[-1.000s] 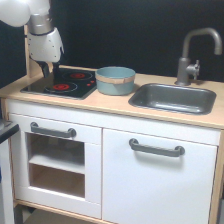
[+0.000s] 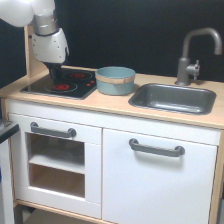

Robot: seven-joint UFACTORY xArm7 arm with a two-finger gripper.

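Observation:
My gripper [image 2: 57, 76] reaches down at the upper left, with its dark fingers low over the back left of the black stove top [image 2: 75, 89]. They blend into the dark surface, so how the fingers stand does not show, nor whether anything is between them. A grey-green pot [image 2: 115, 82] sits on the wooden counter, just right of the stove top and apart from my gripper.
A steel sink [image 2: 174, 98] with a tall grey faucet [image 2: 187, 62] takes up the right side of the counter. Below are an open-fronted oven compartment [image 2: 57, 158] with a grey handle [image 2: 53, 130] and a white cabinet door [image 2: 155, 185]. A dark handle [image 2: 7, 130] shows at the left edge.
My gripper has shifted a little to the right over the stove top. The pot, faucet and cabinet fronts look unmoved.

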